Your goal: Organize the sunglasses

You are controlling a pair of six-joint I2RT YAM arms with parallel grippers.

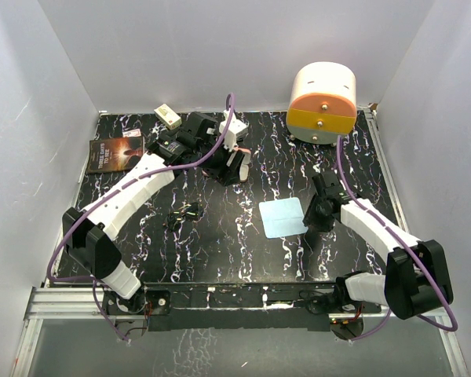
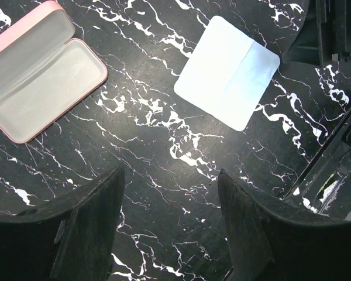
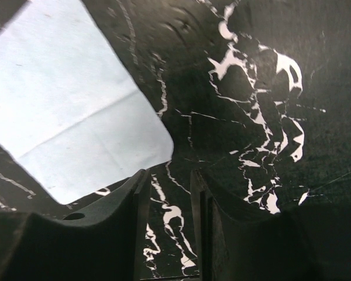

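Dark sunglasses (image 1: 184,216) lie folded or bunched on the marble table, left of the pale blue cloth (image 1: 281,222). An open pink case (image 2: 61,93) with a pale, empty-looking tray stands behind, partly covered by my left arm in the top view. My left gripper hangs above the table near that case, its fingers apart and only bare marble between them. Low at the cloth's near right corner is my right gripper, narrowly open, with no cloth between its fingers. The cloth lies flat with a crease across it (image 3: 76,126).
A rounded cabinet (image 1: 322,106) with coloured drawers occupies the back right. At the back left are a dark book (image 1: 115,155) and a small pale box (image 1: 167,116). Clear table lies between sunglasses and cloth.
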